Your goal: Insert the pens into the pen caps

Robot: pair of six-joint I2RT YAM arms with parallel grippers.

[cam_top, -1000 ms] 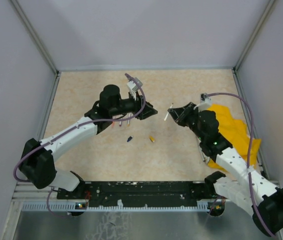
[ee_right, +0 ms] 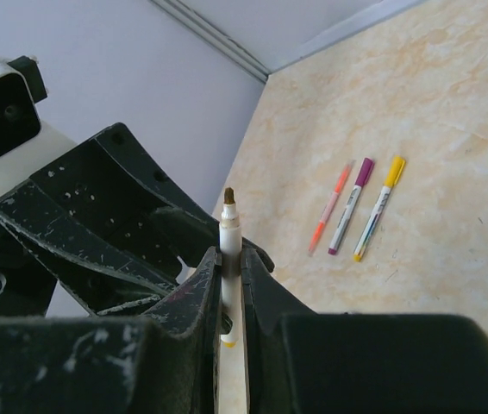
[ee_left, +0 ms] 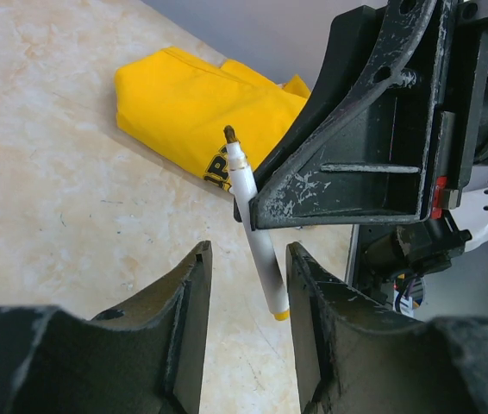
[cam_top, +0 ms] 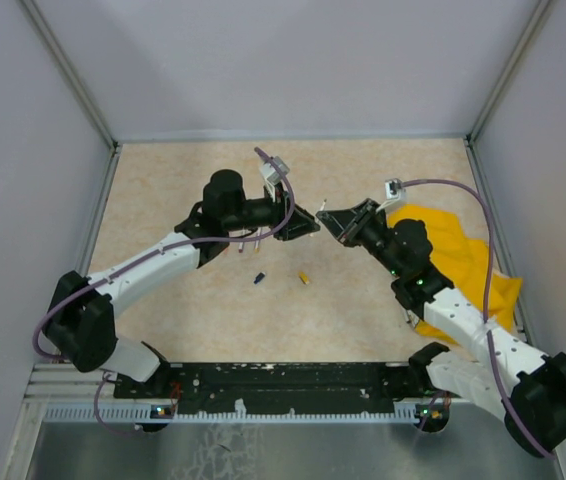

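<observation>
A white uncapped pen [ee_left: 261, 250] with a dark tip and a yellow tail end is tilted in the air, with my right gripper shut on it. My left gripper is part open, its fingers [ee_left: 194, 302] on either side of the pen's tail end in the left wrist view; there is a gap on the left, and contact on the right is hard to tell. Below on the table lie a dark blue cap [cam_top: 259, 278] and a yellow-orange cap [cam_top: 304, 278], apart from each other.
Left of centre on the table, an orange pen [ee_right: 330, 207], a purple-capped pen [ee_right: 352, 205] and a yellow-capped pen [ee_right: 380, 209] lie side by side. A yellow cloth bag [cam_top: 443, 250] covers the right side. The table's front middle is clear.
My right gripper has moved left with the pen, bringing it up to the left gripper. The left gripper has shifted only slightly right. Both caps lie where they were.
</observation>
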